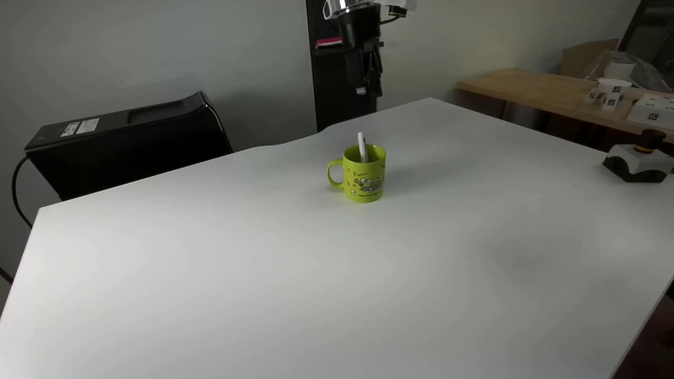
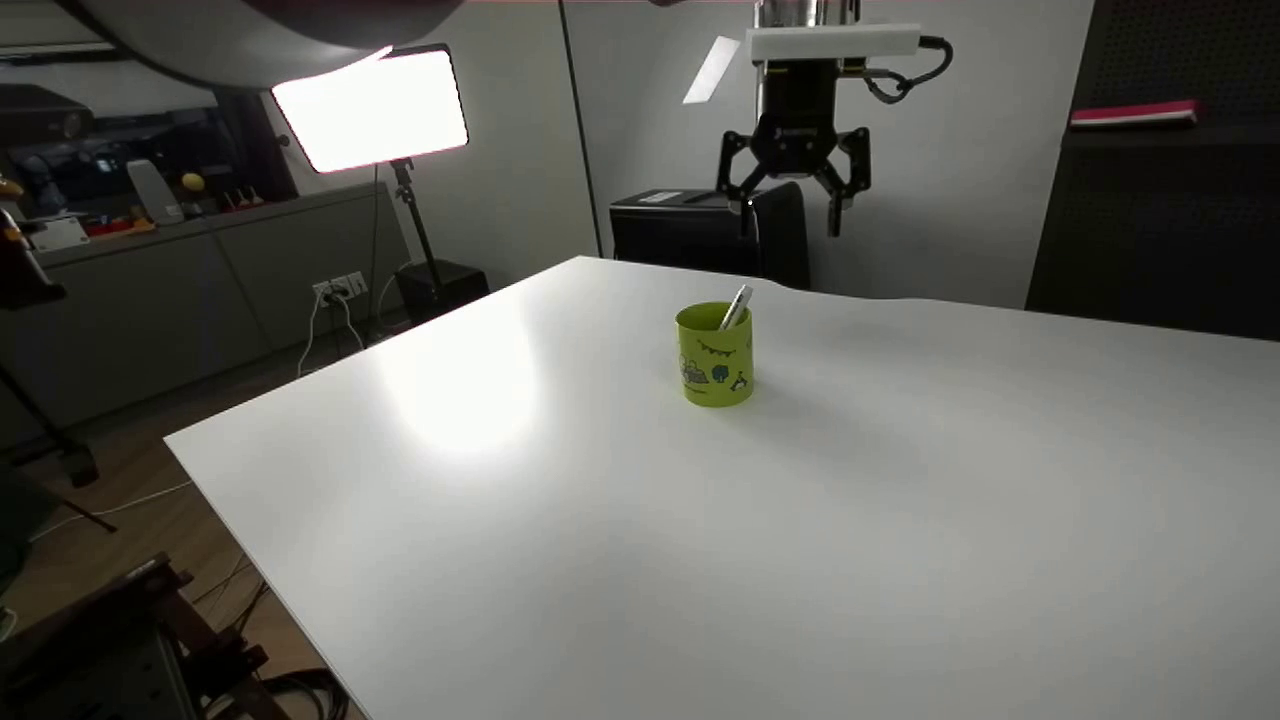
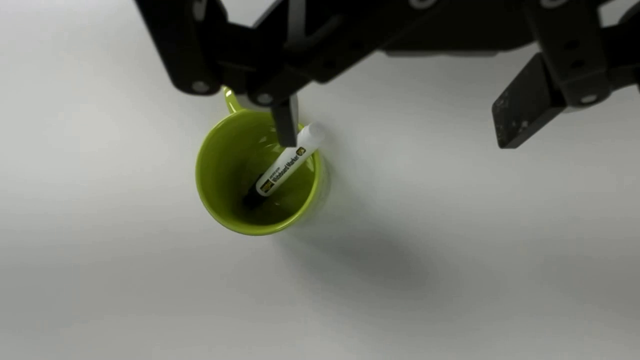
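A yellow-green mug (image 1: 364, 179) with printed figures stands upright near the middle of the white table. Inside it leans a white whiteboard marker (image 3: 283, 168), dark end down at the mug's floor and pale end sticking out over the rim. My gripper (image 2: 789, 226) hangs well above and apart from the mug, its fingers (image 2: 834, 216) spread wide with nothing between them. Seen from the wrist, one finger partly covers the mug's rim and handle, while the other is over bare table. The mug's handle points left in exterior view 1.
Around the mug, the white table (image 1: 253, 284) is clear. A black-and-white device with a knob (image 1: 638, 158) sits at the right edge. Behind the table stand a black box-like unit (image 1: 126, 139) and a wooden side table (image 1: 531, 88).
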